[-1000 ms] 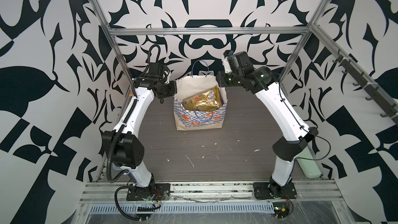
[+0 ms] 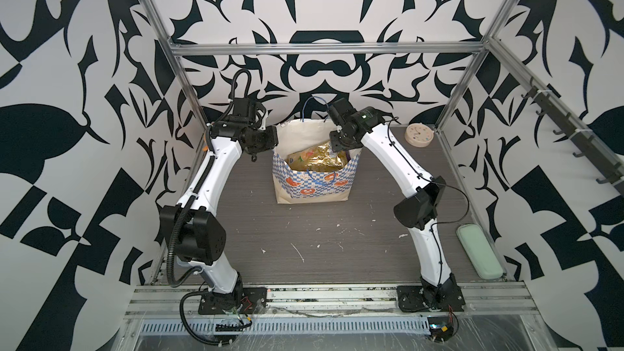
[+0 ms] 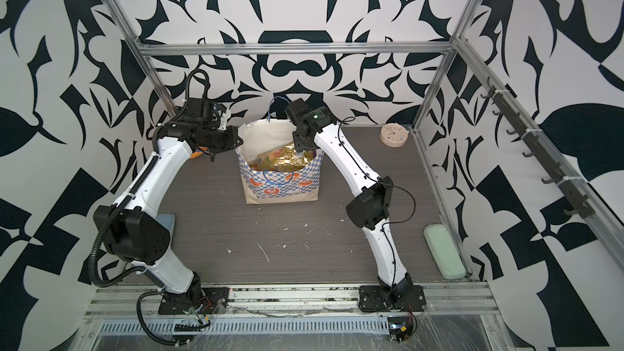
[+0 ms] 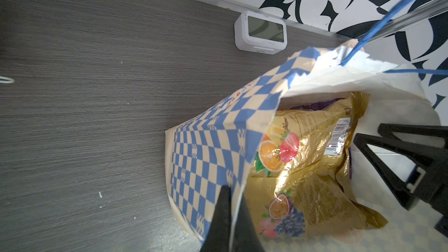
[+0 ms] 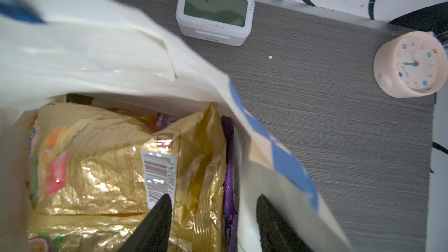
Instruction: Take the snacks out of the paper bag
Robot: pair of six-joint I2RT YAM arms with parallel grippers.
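Note:
The checked paper bag (image 2: 315, 188) stands open mid-table with a gold snack pack (image 4: 303, 144) inside and a purple pack (image 5: 228, 177) along its side. My left gripper is at the bag's left rim, shut, the rim's paper edge running across its fingertips; whether it is pinched is unclear. My right gripper reaches down into the bag's mouth, fingers open over the right end of the gold pack and the purple one, holding nothing.
A white digital clock (image 5: 214, 11) and a pink round clock (image 5: 406, 65) stand behind the bag. A green case (image 2: 479, 250) lies at the right edge. The front table is clear.
My right arm has swung left from beside the bag to over and into its mouth. The left arm stays put.

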